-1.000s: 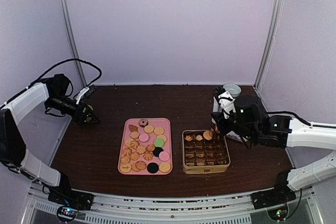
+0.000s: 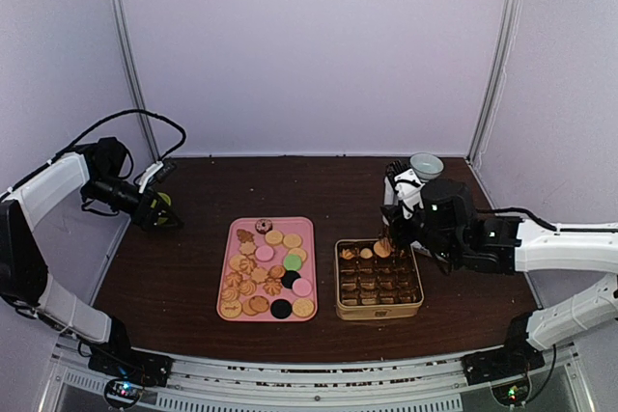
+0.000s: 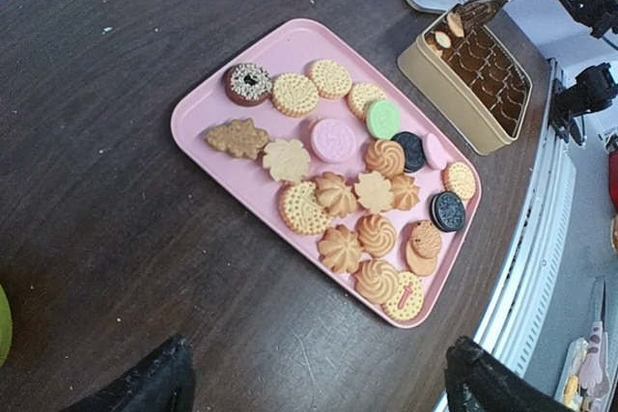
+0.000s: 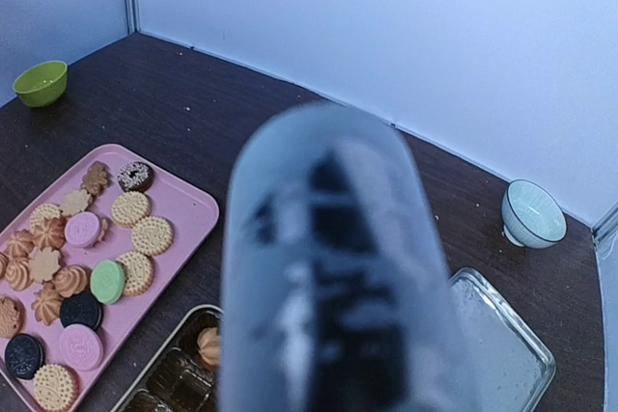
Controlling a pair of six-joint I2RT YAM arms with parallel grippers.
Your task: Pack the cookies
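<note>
A pink tray (image 2: 232, 311) holds several cookies, among them pink, green, black and pale round ones. To its right is the tan box (image 2: 378, 312) with brown compartments. Three light brown cookies show along the box's back row, the rightmost cookie (image 2: 382, 248) close to my right gripper (image 2: 389, 231). That gripper points down at the box's back edge. Whether its fingers hold anything is hidden, and a blurred grey shape blocks the middle of the right wrist view. At the far left my left gripper stands open and empty, away from the tray.
A pale bowl (image 4: 533, 214) stands at the back right, with a silver tray (image 4: 502, 344) behind the box. Beside my left gripper is a green bowl (image 4: 42, 84). Dark table is otherwise clear behind the pink tray and to its left.
My right gripper and arm have shifted slightly left over the box's back edge, covering more of the rightmost cookie's surroundings. The left arm and the pink tray have stayed still.
</note>
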